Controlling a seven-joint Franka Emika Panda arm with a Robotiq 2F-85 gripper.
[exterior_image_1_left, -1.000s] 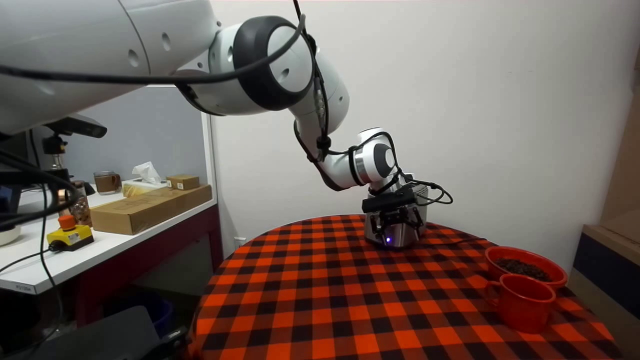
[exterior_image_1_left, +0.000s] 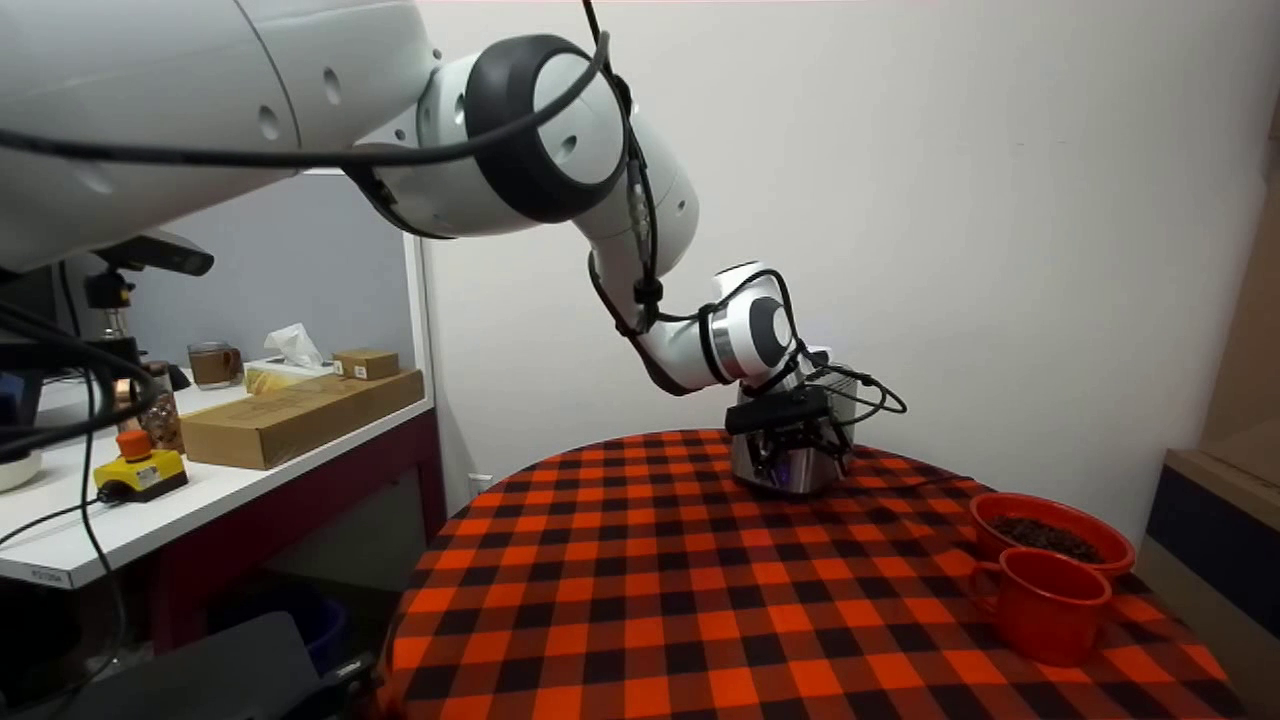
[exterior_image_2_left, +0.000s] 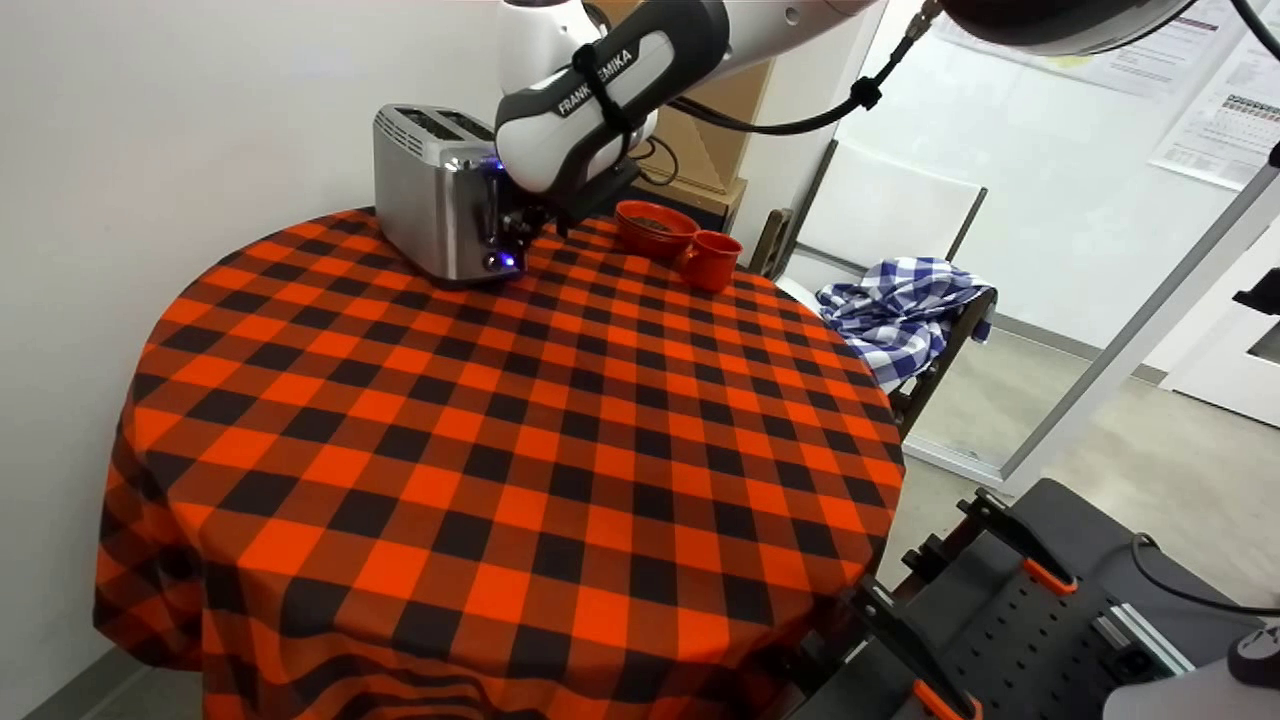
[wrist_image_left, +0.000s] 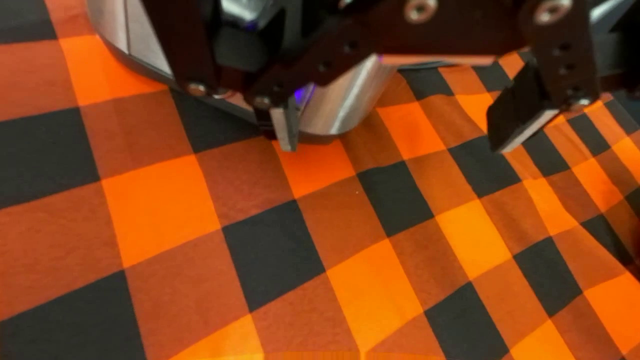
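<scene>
A silver toaster (exterior_image_2_left: 414, 198) with two long slots stands against the wall at the back of the checkered table. Close against its front end, beside the lever and a purple-blue light, is my gripper (exterior_image_1_left: 800, 462). In the wrist view the gripper is open, its two fingers (wrist_image_left: 284, 129) wide apart. Nothing shows between them except tablecloth and part of the toaster's metal end (wrist_image_left: 354, 99). The left finger overlaps the toaster near the glowing light; whether it touches cannot be told. The lever itself is mostly hidden behind the gripper.
A red bowl (exterior_image_1_left: 990, 510) of dark pieces and a red mug (exterior_image_1_left: 1050, 612) stand together at the table's right side in exterior view 1. The red-and-black tablecloth (exterior_image_2_left: 480, 480) is otherwise bare. Wall (exterior_image_2_left: 240, 120) lies close behind the toaster.
My gripper and wrist have come down slightly in front of the toaster. The purple light, clear before, is now partly covered. The toaster, bowl and mug have not moved.
</scene>
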